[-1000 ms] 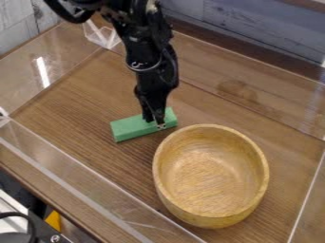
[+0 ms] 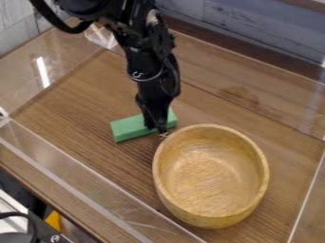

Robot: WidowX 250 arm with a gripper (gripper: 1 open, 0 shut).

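A green rectangular block (image 2: pixel 131 127) lies flat on the wooden table, left of a large empty wooden bowl (image 2: pixel 210 174). The black gripper (image 2: pixel 155 123) is down over the block's right part, its tips at or on the block near the bowl's upper-left rim. It looks shut; whether it touches the block is unclear.
The wooden table (image 2: pixel 64 104) is clear to the left and upper right of the block. Clear walls edge the table, and a black cable lies at the lower left.
The arm has shifted and tilted over the block, its tips lower or nearer the bowl. The block and bowl look unmoved.
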